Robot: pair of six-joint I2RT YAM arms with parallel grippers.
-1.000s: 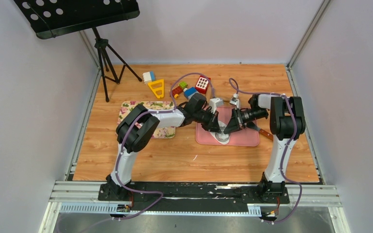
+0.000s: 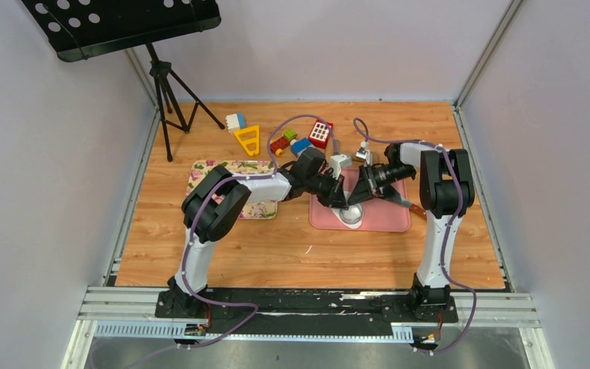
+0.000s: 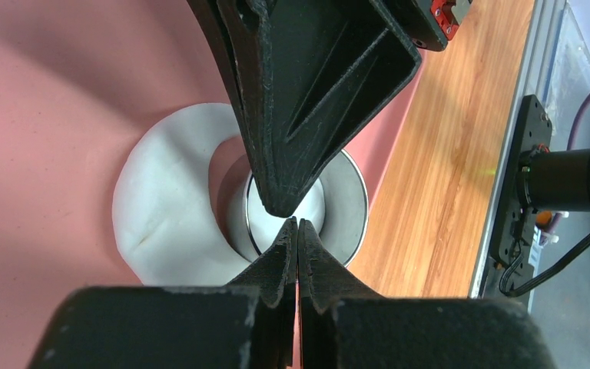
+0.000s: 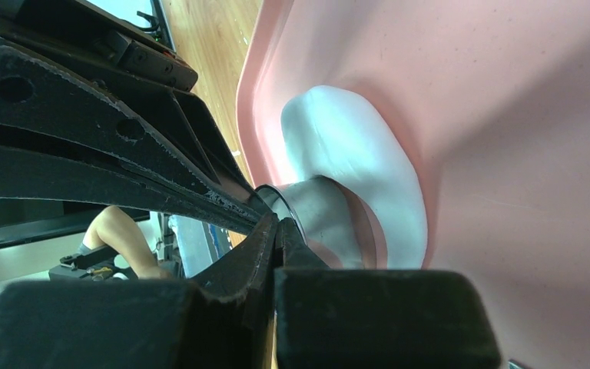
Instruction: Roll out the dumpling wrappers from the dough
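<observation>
White dough (image 3: pixel 170 201) lies flattened on the pink board (image 2: pixel 396 223), with a metal ring cutter (image 3: pixel 346 201) standing in it near the board's front edge. A gap shows between the ring and the surrounding dough, and a white dough piece sits inside the ring. My left gripper is shut, its tips close to the ring, with nothing seen between them. The right gripper is shut too, its tips by the ring's rim in the right wrist view. Whether either one touches the ring is hard to tell.
A scraper with a brown handle (image 2: pixel 417 209) lies at the board's right side. To the left is a floral mat (image 2: pixel 261 210) under the left arm. Toy blocks (image 2: pixel 319 134) and a yellow triangle (image 2: pixel 248 140) lie behind. The table's front is clear.
My right gripper and forearm have shifted slightly left and toward the back over the board. The left arm, board and dough look unmoved.
</observation>
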